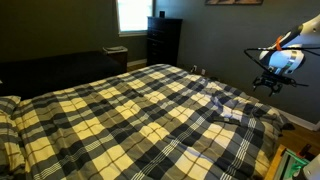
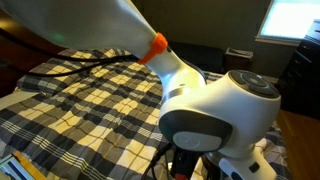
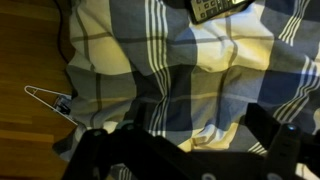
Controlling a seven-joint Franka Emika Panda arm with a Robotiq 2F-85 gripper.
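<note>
My gripper stands open in the wrist view, with only plaid cloth visible between its spread fingers. In exterior view 1 the gripper hangs in the air over the right side of the bed. A dark device with light keys, perhaps a remote or calculator, lies on the blanket at the top of the wrist view, cut off by the frame edge and apart from the fingers. The robot's white arm hides much of the bed in exterior view 2.
A thin white wire shape reaches over the wooden floor beyond the blanket's edge. A small dark item rests on the bed's right part. Most of the plaid bed is bare. A dark dresser stands behind.
</note>
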